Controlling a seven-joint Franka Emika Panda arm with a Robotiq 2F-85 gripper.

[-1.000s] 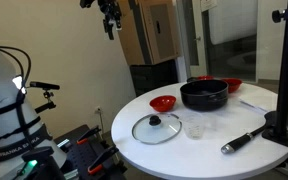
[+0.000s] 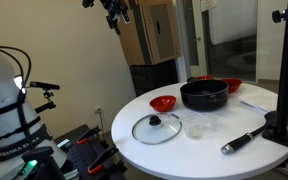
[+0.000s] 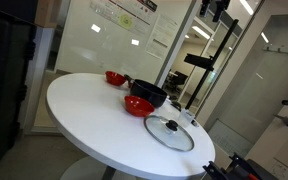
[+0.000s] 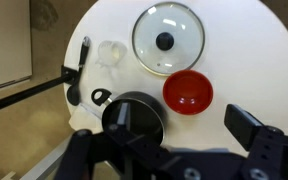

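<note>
High above the round white table (image 2: 154, 158), my gripper hangs with its fingers wide apart and nothing between them; the same gripper (image 2: 118, 24) shows at the upper left of the first exterior view. Below it in the wrist view are a red bowl (image 4: 188, 92), a black pot (image 4: 149, 108) partly hidden by a finger, and a glass lid (image 4: 186, 35) with a black knob. The lid lies flat on the table, apart from the pot. The pot is uncovered.
A clear cup (image 2: 195, 129) stands near the lid. A black-handled utensil (image 2: 242, 139) lies toward the right edge beside a black post (image 2: 282, 75). Another red bowl (image 3: 115, 78) sits behind the pot. The table's near-left part in the second exterior view is bare.
My gripper has shifted slightly up and to the right in the first exterior view. The objects on the table have stayed in place.
</note>
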